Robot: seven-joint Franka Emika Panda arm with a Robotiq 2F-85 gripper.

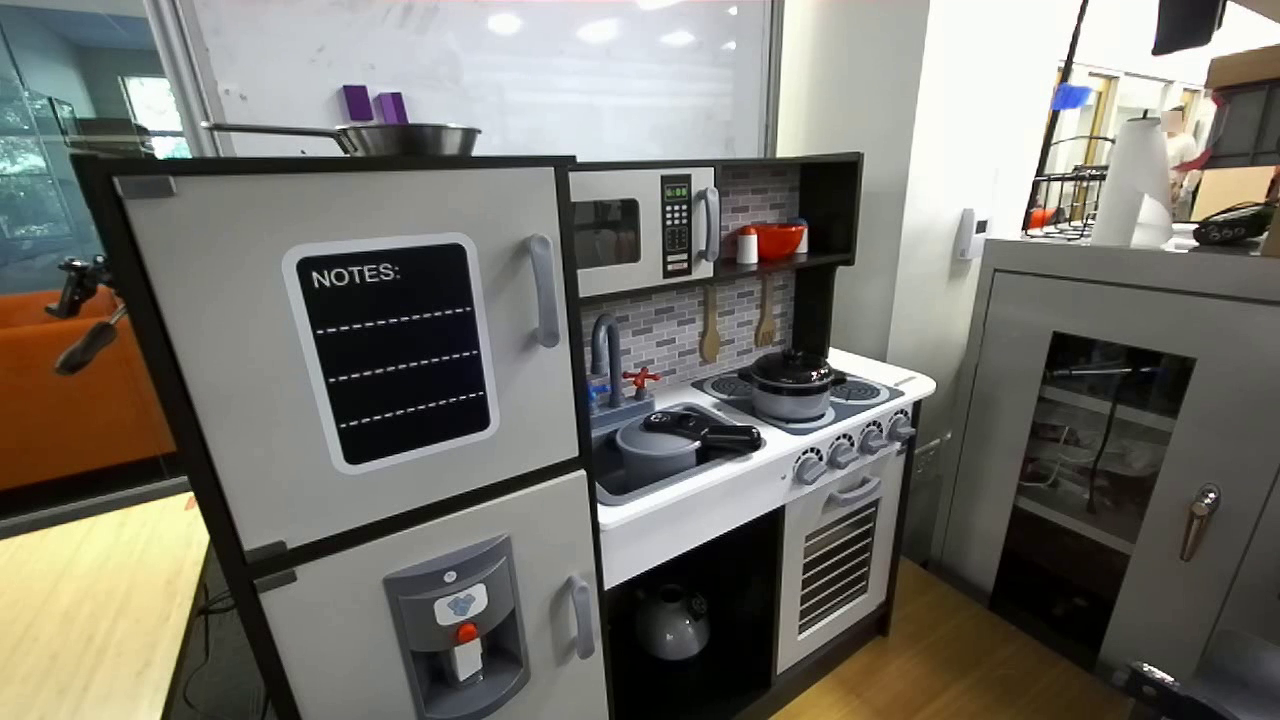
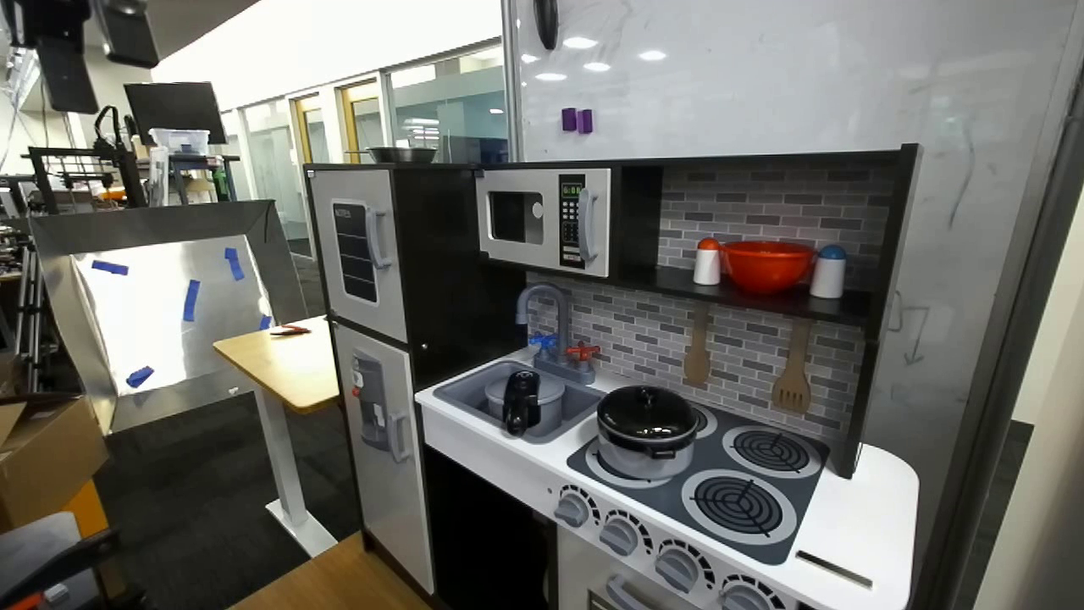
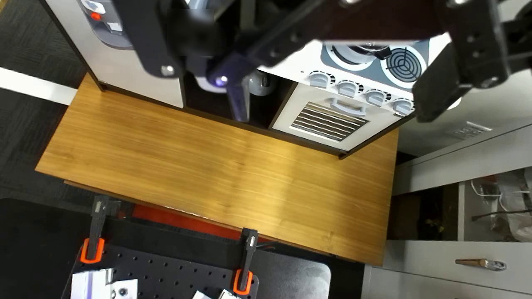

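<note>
Across the top of the wrist view my gripper spreads its two dark fingers wide, open with nothing between them, above the toy kitchen's front. A lidded pot (image 2: 646, 432) with a black lid rests on a burner of the stove. In the sink basin (image 2: 467, 398) sits a grey pan (image 1: 657, 455) with a black handle that reaches over the basin's edge. A grey kettle (image 1: 672, 624) stands in the dark cubby under the sink. The microwave (image 1: 642, 230) and both fridge doors (image 1: 408, 360) are closed.
A red bowl (image 2: 768, 266) stands on the shelf between two shakers. Wooden utensils (image 2: 793, 376) hang below. A metal frying pan (image 1: 408, 139) lies on top of the fridge. The wooden floor board (image 3: 219, 179) is clear. A grey cabinet (image 1: 1116, 288) stands to the right.
</note>
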